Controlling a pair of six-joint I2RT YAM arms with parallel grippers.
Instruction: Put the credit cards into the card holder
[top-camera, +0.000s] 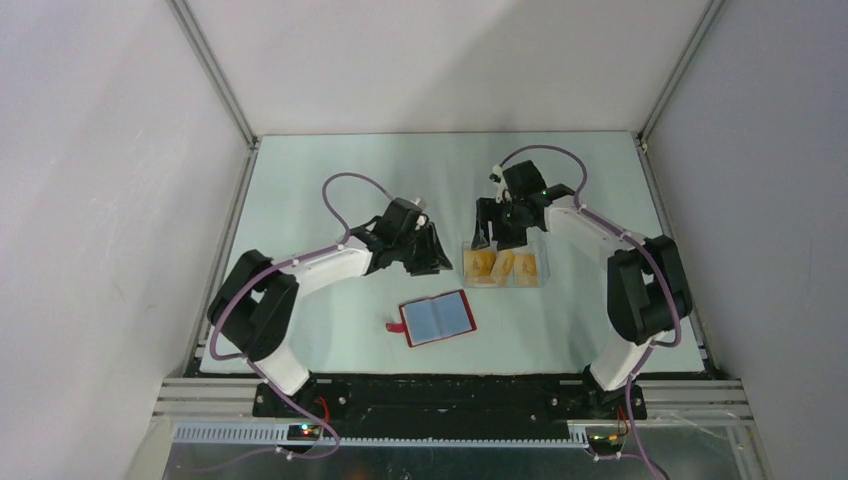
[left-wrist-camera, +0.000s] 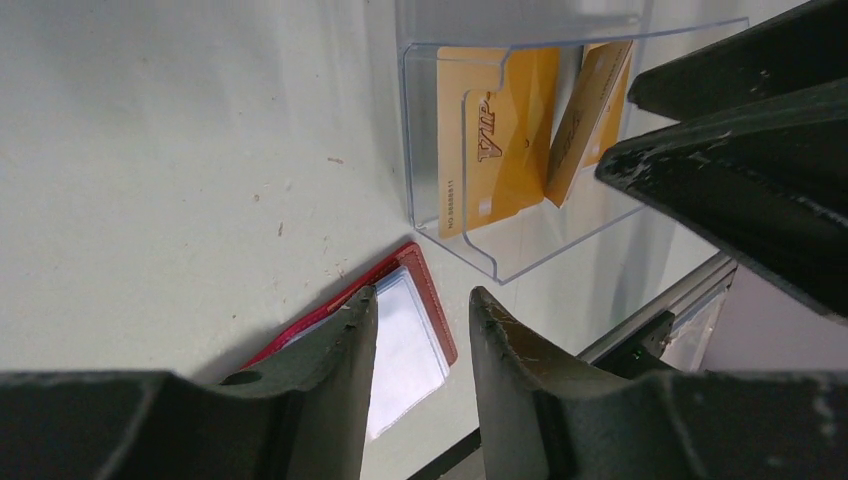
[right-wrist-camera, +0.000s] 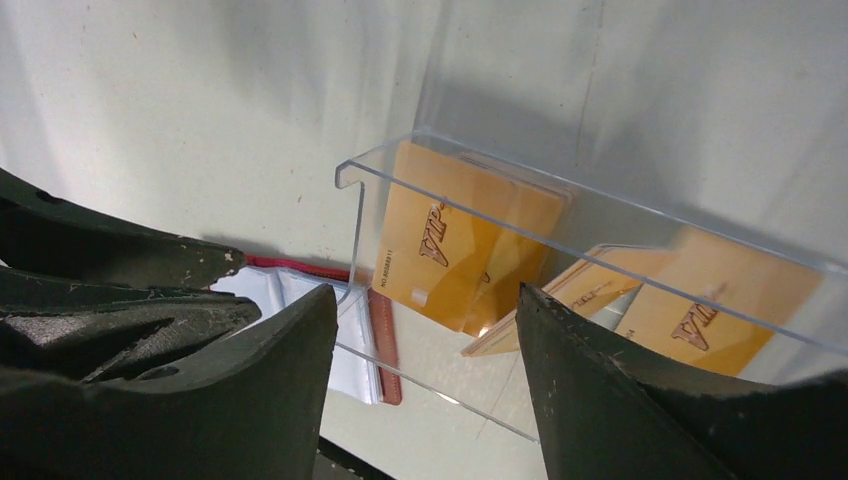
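Observation:
Several gold cards lie inside a clear box (left-wrist-camera: 408, 140); one gold VIP card (left-wrist-camera: 490, 130) leans at its left end, another card (right-wrist-camera: 690, 315) sits at the far end, and a third card (left-wrist-camera: 585, 125) is tilted between them. My right gripper hangs above the box with its fingers parted and nothing held between them. To the left of the box, my left gripper (top-camera: 436, 268) stands open and empty. In front lies the card holder (top-camera: 438, 318), red-edged and unfolded, showing clear bluish pockets; a red tab sticks out at its left.
The clear box's thin upper rim (right-wrist-camera: 600, 258) stands up around the cards, near my right fingers. Both grippers are close together, the right fingers reaching into the left wrist view. Wide free table (top-camera: 330, 320) lies to the left.

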